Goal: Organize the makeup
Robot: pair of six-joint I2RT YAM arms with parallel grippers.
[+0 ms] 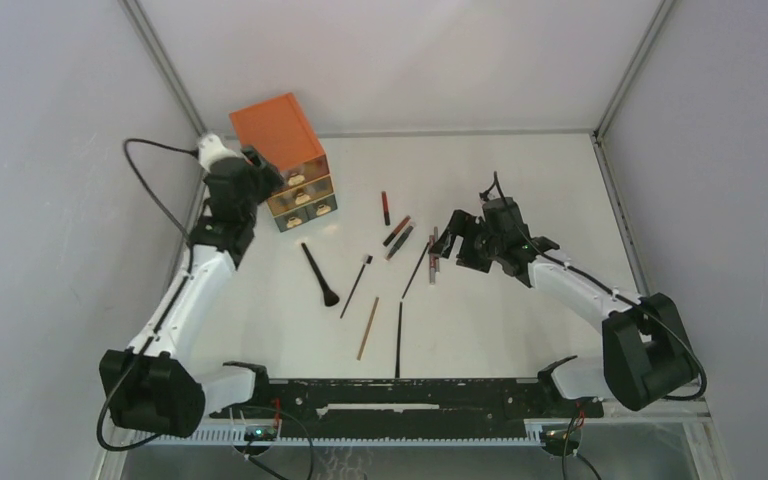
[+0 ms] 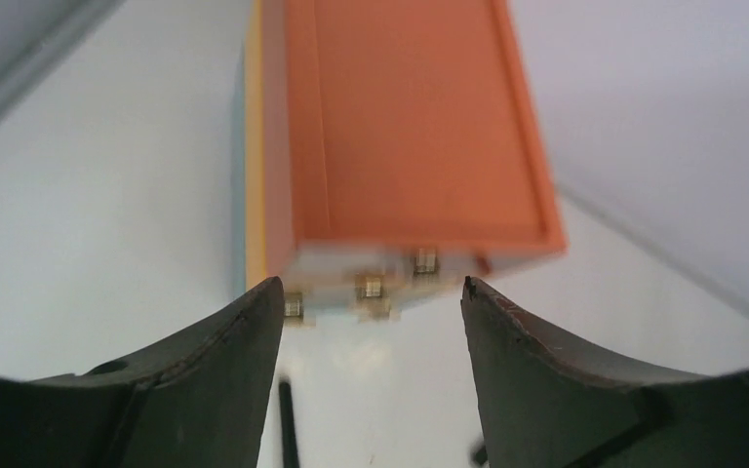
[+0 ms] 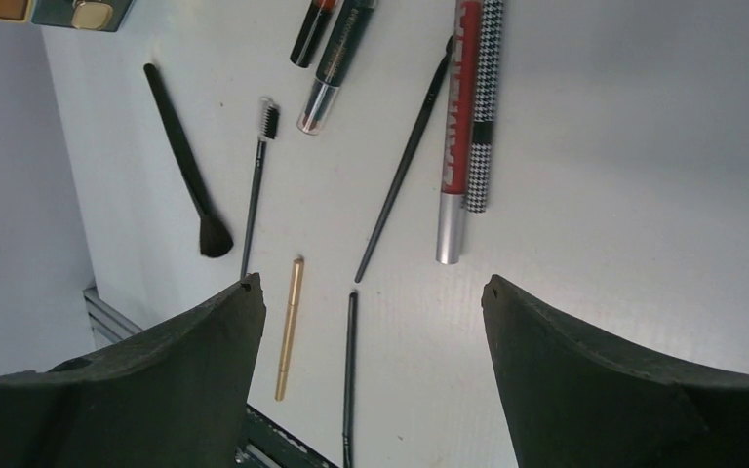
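Note:
An orange drawer organizer (image 1: 278,125) stands at the back left, its small drawers facing front. My left gripper is open in front of and above it, blurred in motion in the top view. My right gripper is open over the loose makeup, nothing between its fingers. Below it lie a red-and-silver pencil (image 3: 460,127), a houndstooth pencil (image 3: 483,166), a thin black brush (image 3: 400,171), a spoolie brush (image 3: 256,185), a large black brush (image 3: 185,161), a tan stick (image 3: 291,322), a long black stick (image 3: 350,370) and a green pencil (image 3: 341,54).
A short red pencil (image 1: 385,206) lies at the back middle of the white table (image 1: 520,320). The front right of the table is clear. Walls (image 1: 690,200) bound the workspace at the sides and back.

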